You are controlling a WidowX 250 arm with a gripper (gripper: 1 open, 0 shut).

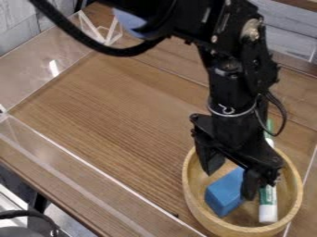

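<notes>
My black gripper (236, 163) hangs open over a tan round bowl (197, 205), its fingers inside or just above the bowl's rim at the back. A blue block (223, 195) lies in the bowl below the fingers, with nothing visibly held. To its right a white and green stick-like object (268, 208) rests in the bowl, partly hidden by the gripper.
The wooden table (99, 120) is clear to the left, bordered by transparent walls. A blue object (139, 18) sits at the top, partly behind the arm. Cables appear at the lower left.
</notes>
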